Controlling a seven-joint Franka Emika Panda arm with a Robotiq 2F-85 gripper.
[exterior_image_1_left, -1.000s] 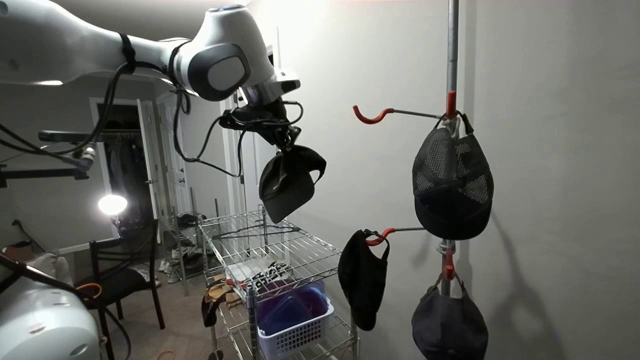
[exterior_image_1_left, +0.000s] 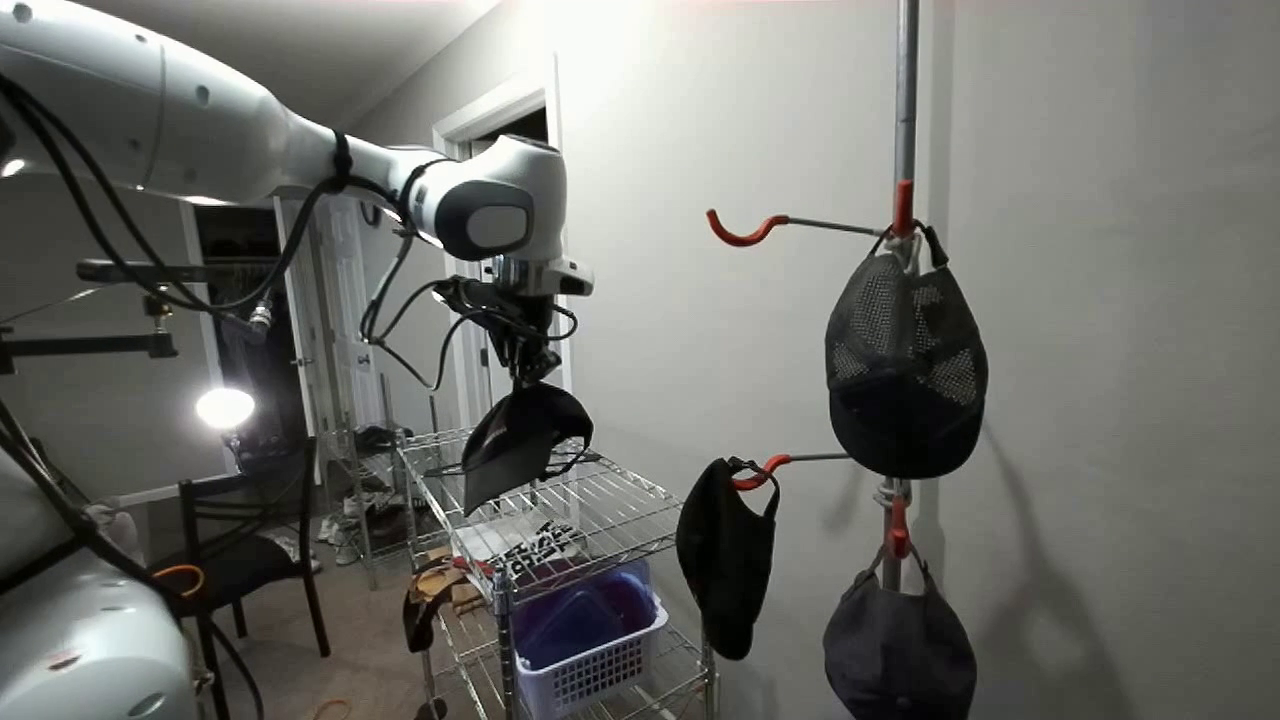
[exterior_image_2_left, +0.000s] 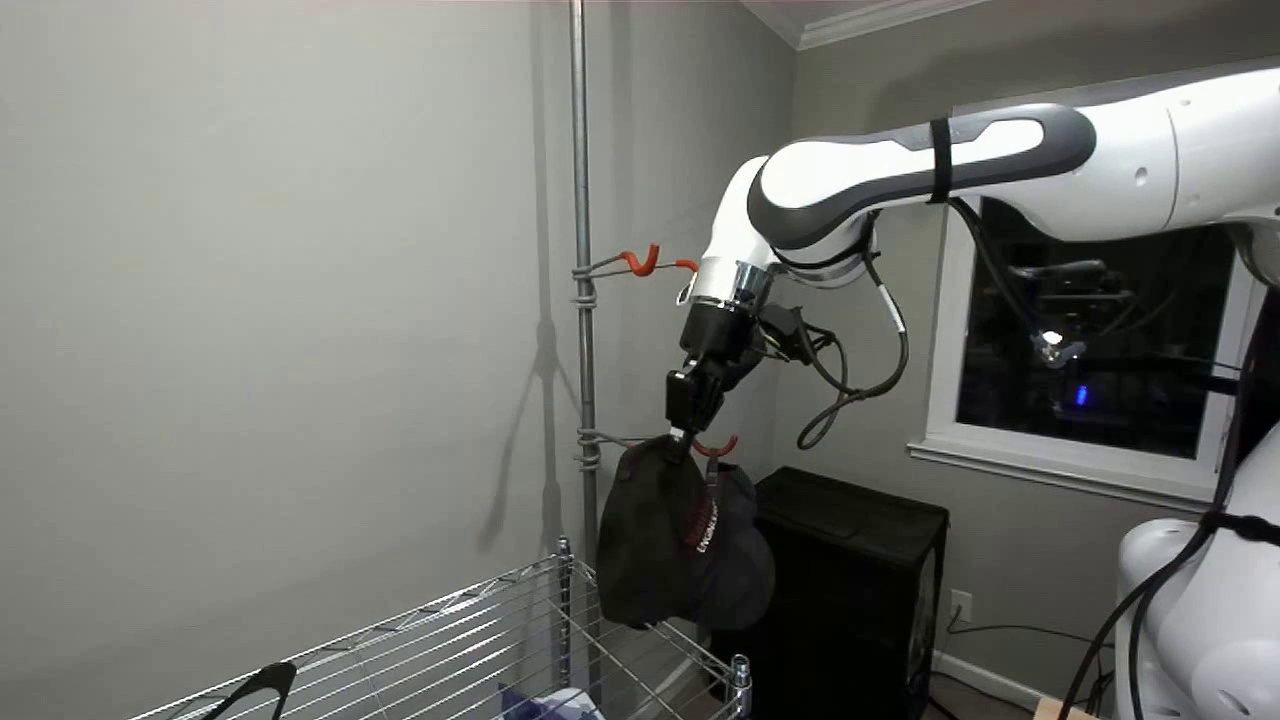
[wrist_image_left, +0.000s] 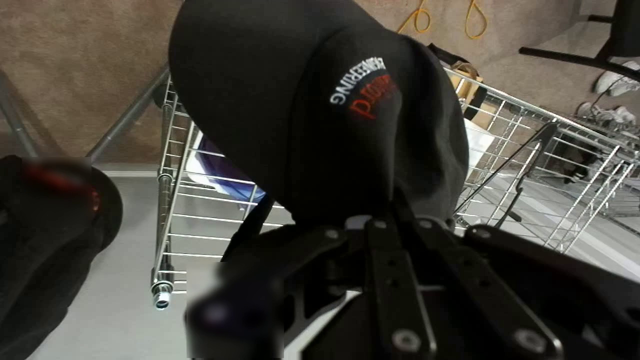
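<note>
A black cap (exterior_image_1_left: 524, 434) hangs from my gripper (exterior_image_1_left: 529, 377), which is shut on its fabric, just over the wire shelf (exterior_image_1_left: 636, 510). In the wrist view the cap (wrist_image_left: 342, 114) fills the middle, with white and red lettering on its front. Its brim points to the upper left there, and my fingertips hide a small part of it at the bottom of the cap. Exterior view 2 shows my gripper (exterior_image_2_left: 681, 434) at the top of the dangling cap (exterior_image_2_left: 642, 540). To the right stands a pole (exterior_image_1_left: 907, 108) with red-tipped hooks; the upper left hook (exterior_image_1_left: 746, 235) is bare.
On other hooks hang a mesh-backed cap (exterior_image_1_left: 906, 360), a black cap (exterior_image_1_left: 725, 558) and a dark grey cap (exterior_image_1_left: 900, 648). Under the top shelf sits a white basket (exterior_image_1_left: 594, 672). A black hanger (wrist_image_left: 528, 165) lies on the shelf. Open space lies between shelf and pole above the lower hook.
My arm has brought the cap down and to the left in exterior view 1, from well above the shelf to just over it. The caps on the pole hang as before.
</note>
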